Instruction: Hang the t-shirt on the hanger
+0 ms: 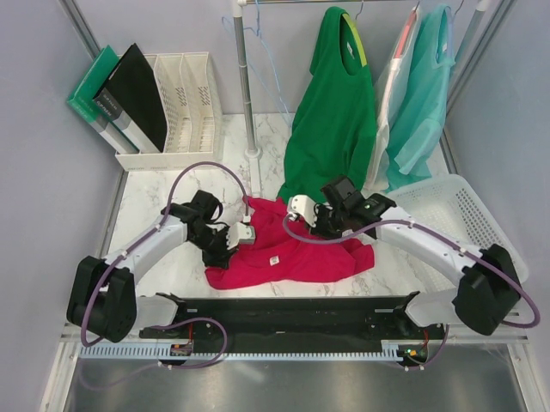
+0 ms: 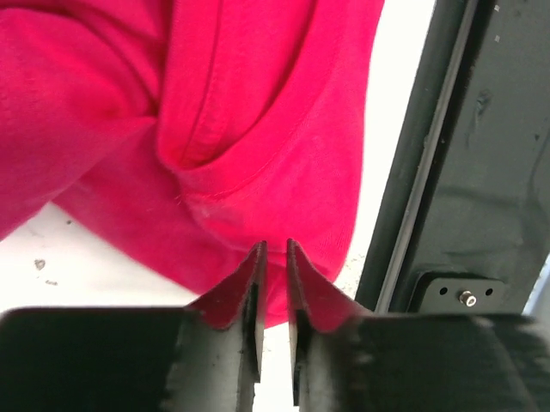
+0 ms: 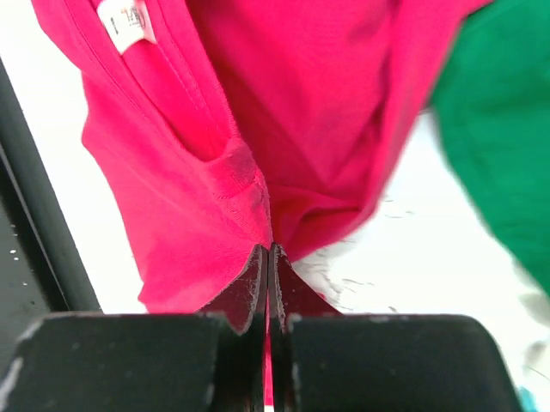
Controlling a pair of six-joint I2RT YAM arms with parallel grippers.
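The red t shirt (image 1: 284,262) lies crumpled on the white table, its white label (image 3: 125,24) showing. My left gripper is over its left front corner; its fingertips are slightly parted just at a folded band of red fabric, and whether cloth is between them is unclear. My right gripper is shut at a ridge of the shirt's fold on the right side; any fabric pinched between its fingertips is thin at most.
Hangers and garments, including a green shirt (image 1: 335,112), hang from the rail behind. A white basket (image 1: 481,223) stands right, a white rack with binders (image 1: 185,103) back left. The dark table edge (image 1: 292,307) runs along the front.
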